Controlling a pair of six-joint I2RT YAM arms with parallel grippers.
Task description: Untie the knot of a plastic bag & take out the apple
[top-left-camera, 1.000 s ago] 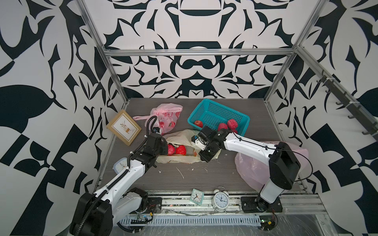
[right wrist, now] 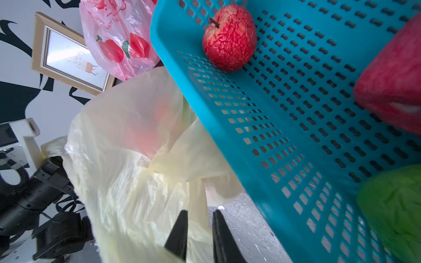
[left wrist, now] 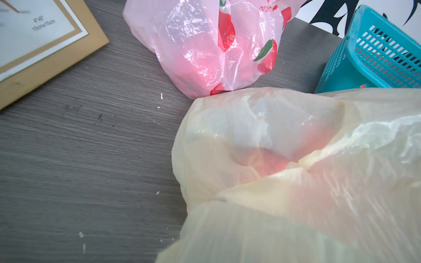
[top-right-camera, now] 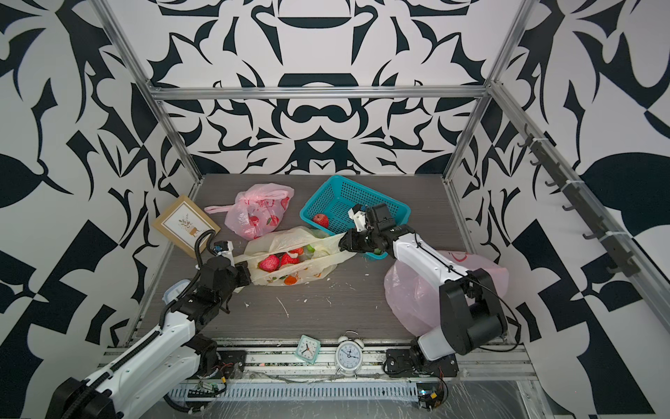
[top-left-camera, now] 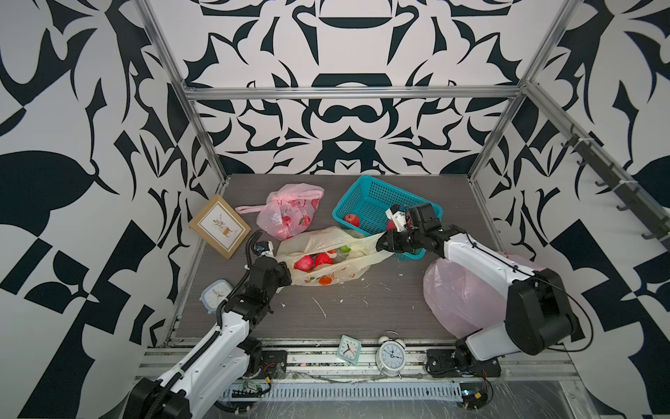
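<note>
A cream plastic bag (top-left-camera: pixel 328 241) lies spread on the table, its mouth gaping, with red fruit (top-left-camera: pixel 304 263) and a bit of green inside. My left gripper (top-left-camera: pixel 287 274) is shut on the bag's left end; film hides its fingers in the left wrist view. At the bag's right end, my right gripper has its fingers apart. Cream film runs just left of them and under them; whether any is caught lower down is hidden. The blue basket (top-left-camera: pixel 356 199) holds a wrinkled red apple (right wrist: pixel 230 38), another red fruit (right wrist: pixel 390 76) and a green one (right wrist: pixel 394 203).
A knotted pink bag (top-left-camera: pixel 289 209) sits behind the cream one, beside a picture frame (top-left-camera: pixel 220 226). Another pink bag (top-left-camera: pixel 460 296) lies under the right arm. Two small clocks (top-left-camera: pixel 349 349) stand at the front. Bare table (top-left-camera: pixel 349 314) lies in front of the cream bag.
My right gripper has moved right and back toward the basket, and the cream bag's right end now stretches that way. My left gripper has shifted slightly left.
</note>
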